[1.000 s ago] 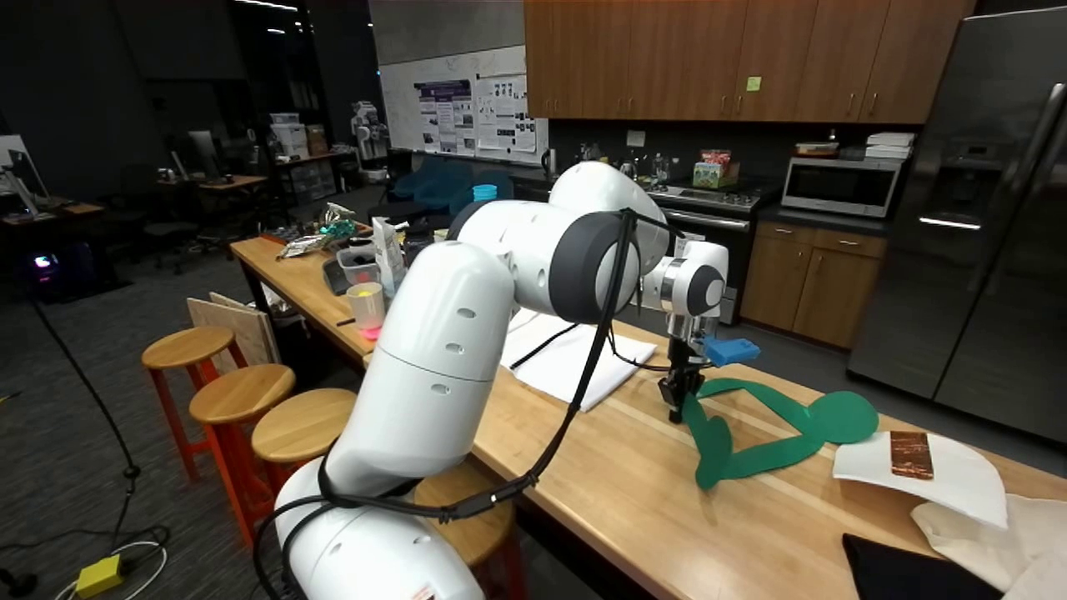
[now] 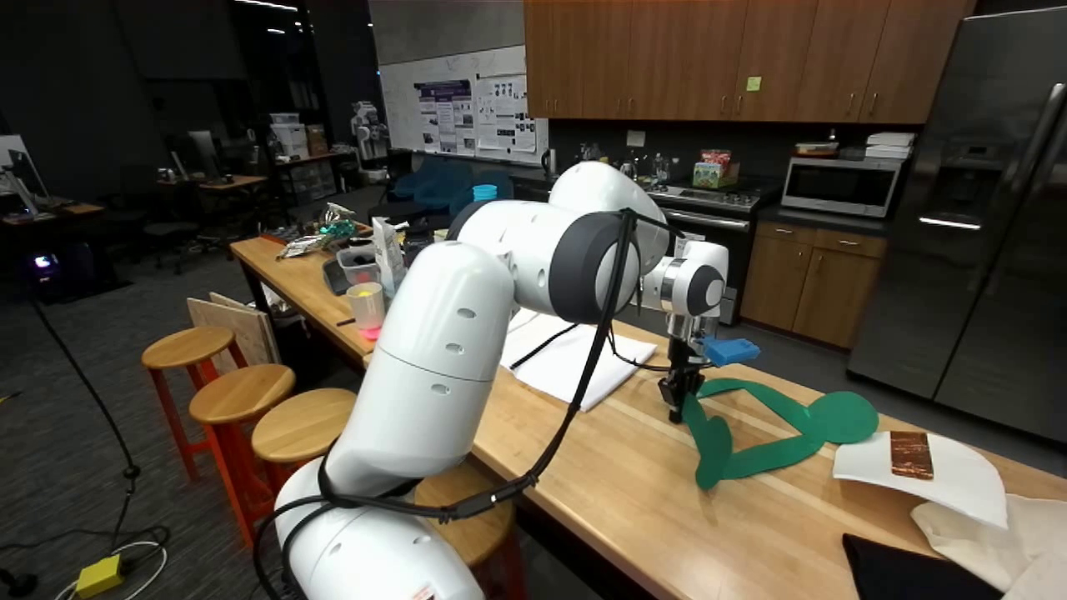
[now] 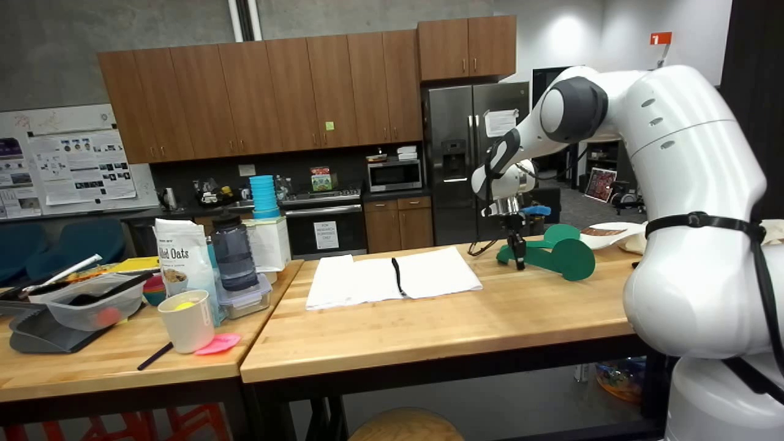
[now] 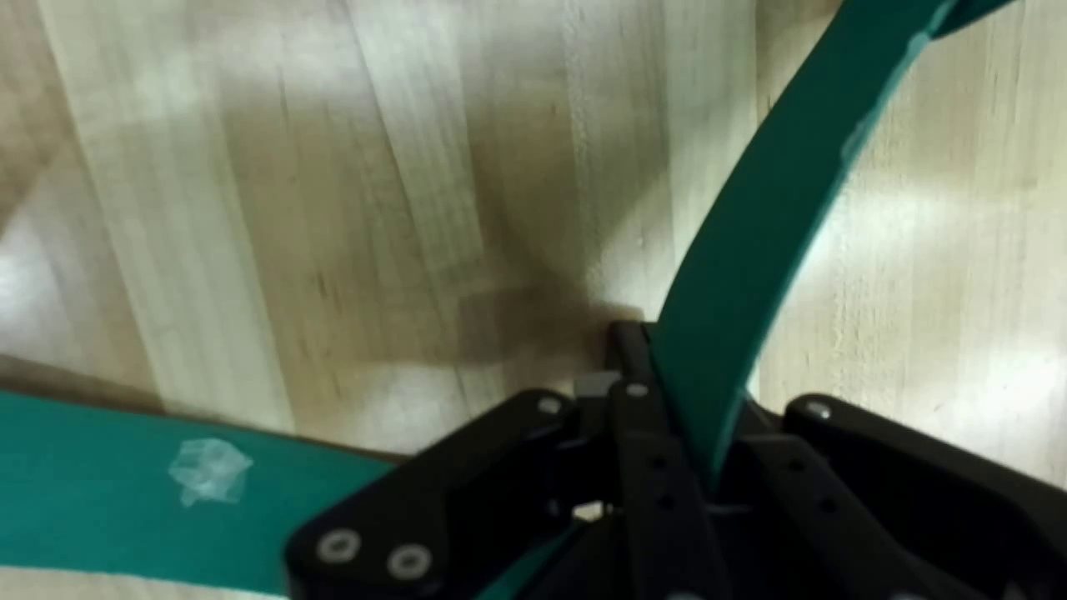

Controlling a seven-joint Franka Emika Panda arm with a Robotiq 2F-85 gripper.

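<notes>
My gripper is low over the wooden table, pointing down. It is shut on one strip of a flat green cut-out, made of long bands with rounded ends. In the wrist view the green strip rises in a curve from between the black fingers. Another green band, with a patch of clear tape, passes under the gripper at the left. Exterior view 2 has the gripper at the near left side of the cut-out, whose round end stands tilted up.
A white curved sheet with a copper patch lies right of the cut-out, near a beige cloth and a black sheet. White cloth covers the table's left part. Bare wood fills the front.
</notes>
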